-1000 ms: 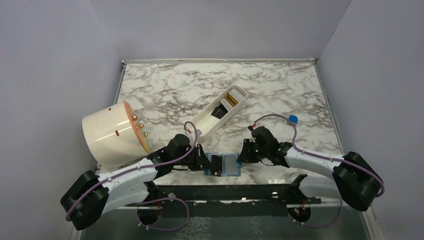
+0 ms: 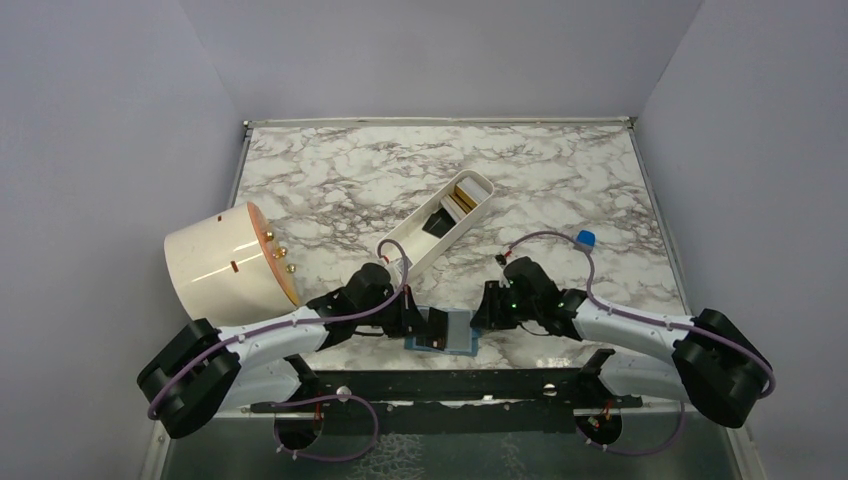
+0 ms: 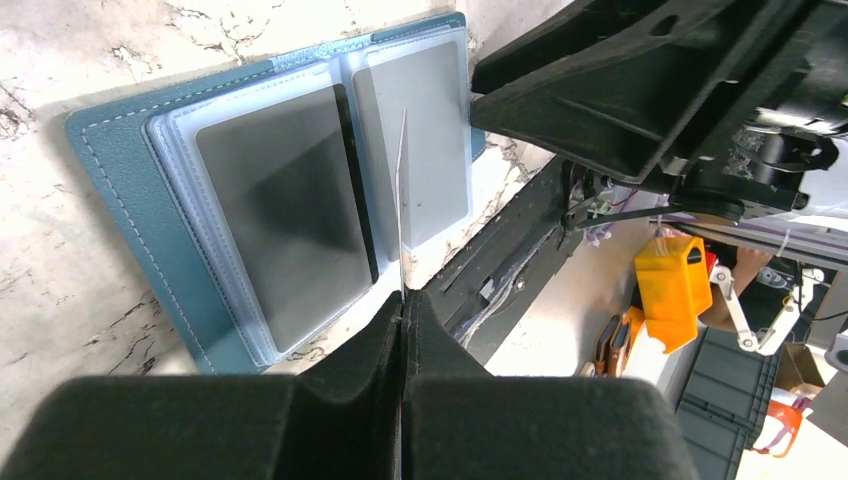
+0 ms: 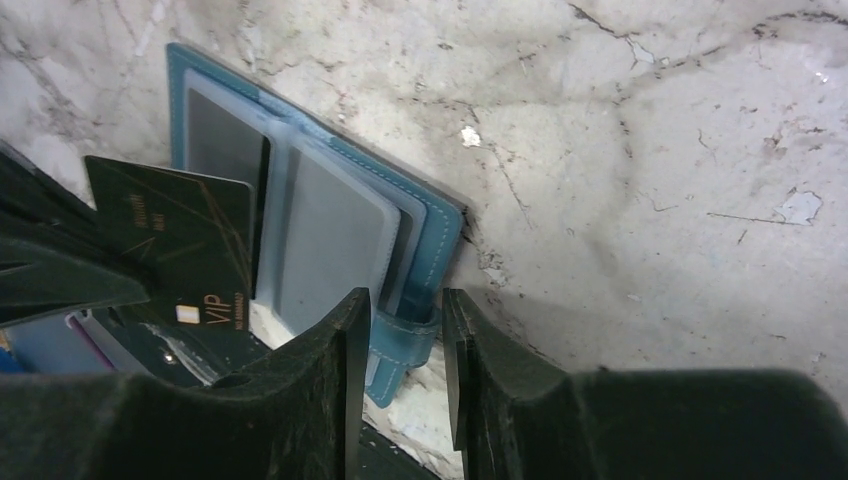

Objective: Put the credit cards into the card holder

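The blue card holder point(image 2: 462, 335) lies open on the table, its clear pockets facing up. My left gripper is shut on a black VIP card, seen edge-on in the left wrist view and hovering over the holder's pockets. My right gripper is at the holder's right end, its fingertips a little apart over the blue strap point(image 4: 400, 340); whether they touch it is unclear. More cards point(image 2: 458, 205) rest in a white tray point(image 2: 405, 245) behind the holder.
A cream cylinder point(image 2: 215, 270) with brass knobs sits at the left, and a small blue object point(image 2: 586, 240) at the right. The back of the marble table is clear; its front edge runs just below the holder.
The left arm has shifted slightly right with the black card. The right arm and the holder have moved very little.
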